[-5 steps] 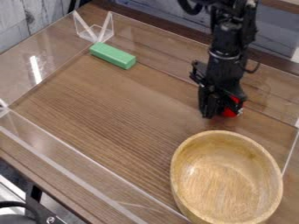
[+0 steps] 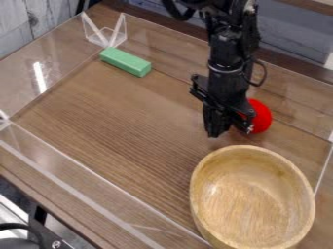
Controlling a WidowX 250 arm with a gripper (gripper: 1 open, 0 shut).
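Note:
My black gripper (image 2: 213, 125) is low over the wooden table, just left of a red round object (image 2: 258, 117), whose left part it partly hides. The gripper looks shut, with nothing visible between its fingers. The red object rests on the table behind a large wooden bowl (image 2: 251, 195).
A green block (image 2: 125, 61) lies at the back left, near a clear plastic V-shaped object (image 2: 105, 31). The left and middle of the table (image 2: 92, 146) are clear. The bowl takes up the near right.
The gripper has moved left from over the red object, which now shows more fully at its right.

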